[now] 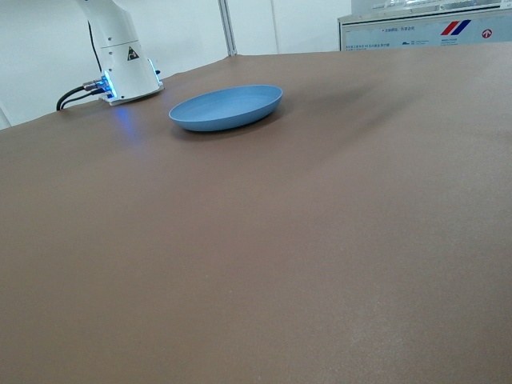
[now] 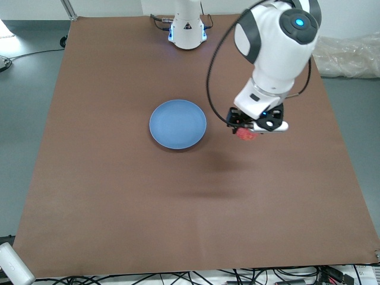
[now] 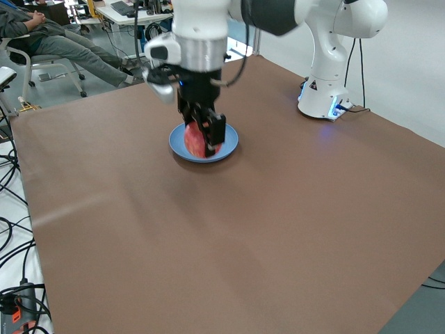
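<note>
My gripper is shut on a red apple, held above the brown table to the right of the blue plate in the left view. In the right view the gripper and apple overlap the plate. The apple is partly hidden under the gripper in the left view. The top view shows the plate empty, with neither gripper nor apple visible.
The white arm base with cables stands at the back of the table. Cables run along the near edge. The rest of the tabletop is bare.
</note>
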